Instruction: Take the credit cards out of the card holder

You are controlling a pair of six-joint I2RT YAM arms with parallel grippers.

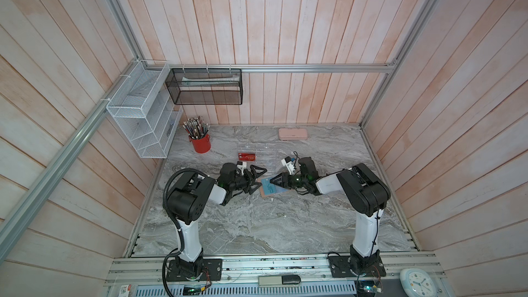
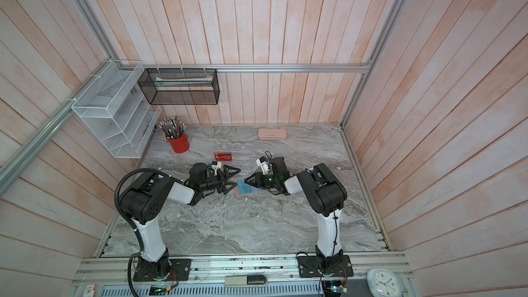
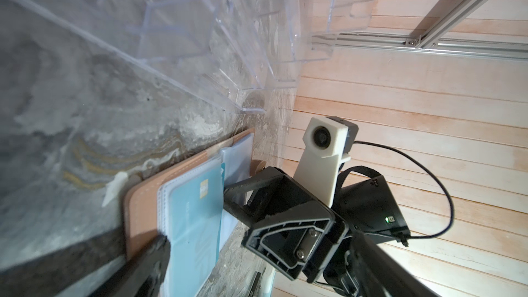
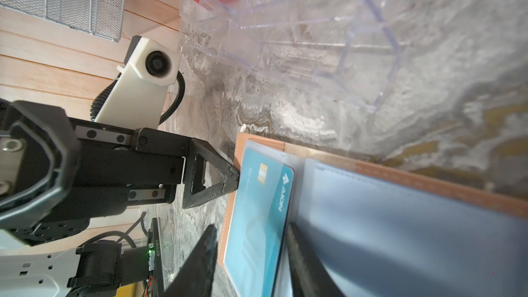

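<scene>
A tan card holder (image 4: 341, 159) lies spread out on the marble table, its clear sleeves facing up. One sleeve at its left end carries a light blue card (image 4: 255, 214), seen from the left side too as a blue card (image 3: 192, 209). My right gripper is over that card with its fingers apart, one on each side of the card. Whether they touch the sleeve cannot be told. At the holder's left edge is my left gripper (image 1: 263, 178), fingers wide apart and empty; a left finger (image 4: 214, 184) is close beside the holder's left border.
Just behind the holder stands a clear plastic rack (image 4: 308, 38) with a red card packet (image 1: 247, 156) at its left. A red pot of pens (image 1: 201, 143) and a pink case (image 1: 293, 133) are at the back. The front of the table is mostly clear.
</scene>
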